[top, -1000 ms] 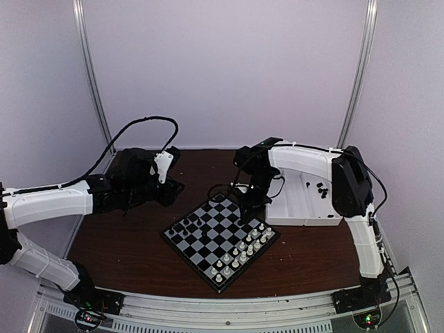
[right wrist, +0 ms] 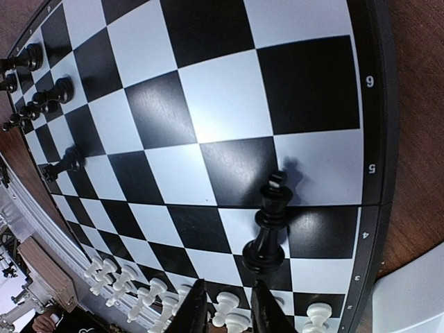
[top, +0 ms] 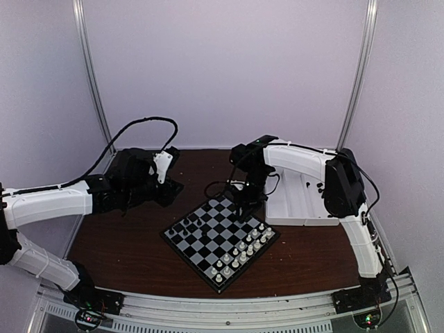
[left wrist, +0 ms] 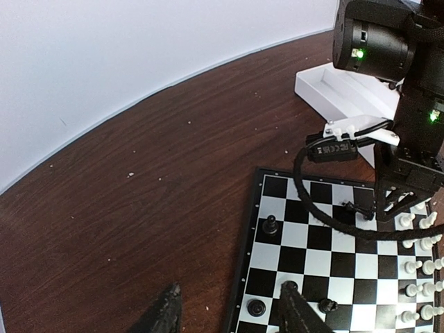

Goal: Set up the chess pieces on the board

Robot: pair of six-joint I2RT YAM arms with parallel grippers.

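The chessboard (top: 208,250) carries white pieces (top: 243,254) along its right-front side and several black ones (top: 189,226) at the left. My right gripper is low over the board's back right; a black king (right wrist: 267,222) lies tipped over just beyond its fingertips, apparently on the board, with nothing visible between the fingers. In the left wrist view a black piece (left wrist: 355,208) shows beneath the right arm. My left gripper hangs over the table left of the board, fingers apart and empty.
A white tray (top: 298,208) with a few black pieces sits at the back right, partly under the right arm. The dark wooden table (top: 125,257) is bare left of the board and in front.
The right arm has shifted slightly left and up over the board. The left arm looks unchanged.
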